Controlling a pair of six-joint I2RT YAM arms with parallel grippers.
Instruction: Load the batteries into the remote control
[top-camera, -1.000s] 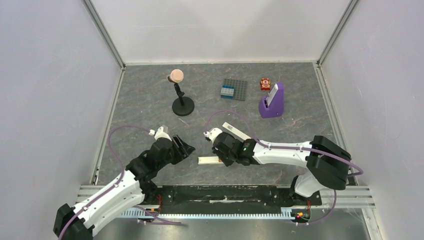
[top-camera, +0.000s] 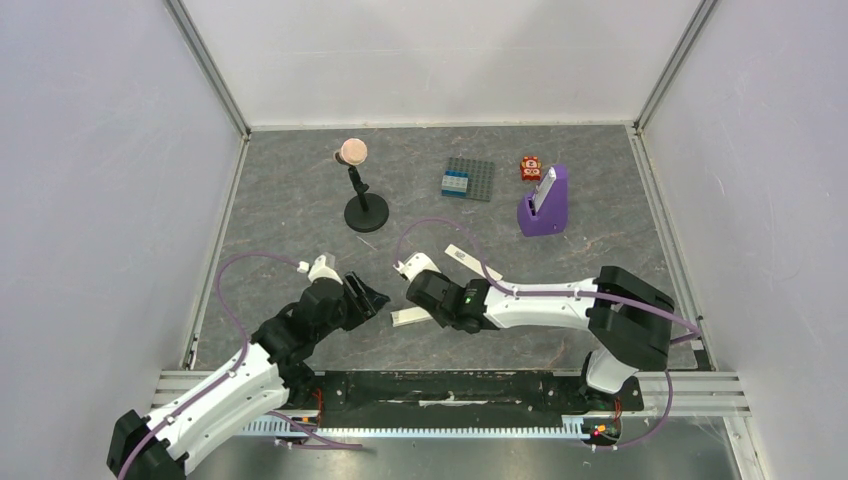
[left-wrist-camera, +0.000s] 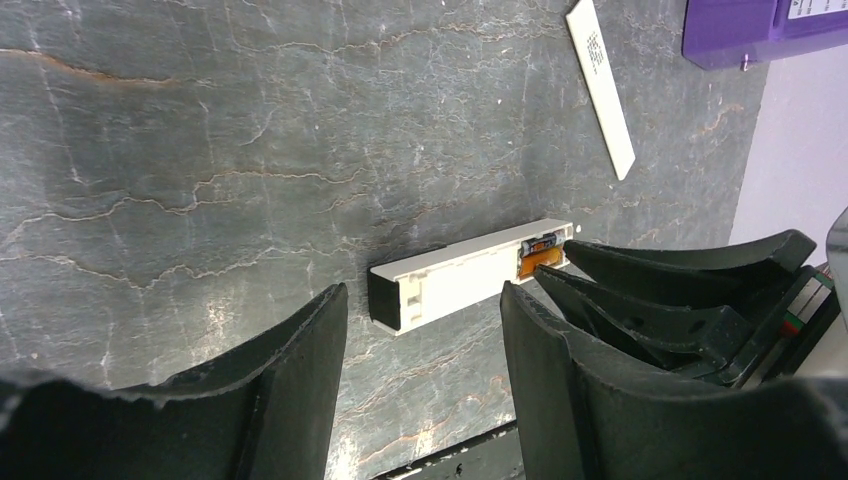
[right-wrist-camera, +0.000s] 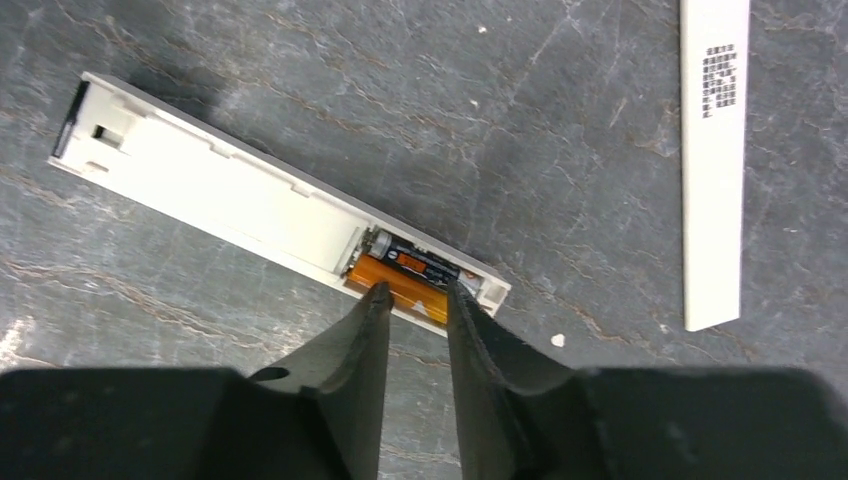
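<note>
The white remote lies with its battery compartment facing up, holding a black battery beside an orange battery. My right gripper is over that compartment, fingertips at the orange battery, part open; whether they touch it I cannot tell. My left gripper stands open to the left of the remote in the top view, nothing between its fingers. The white cover lies loose on the table nearby.
Behind are a black stand, a grey brick plate, a small red object and a purple holder. The table's back left has the black stand on it.
My right arm has shifted a little leftward, and the remote's visible end has moved slightly left with it. The left arm is still.
</note>
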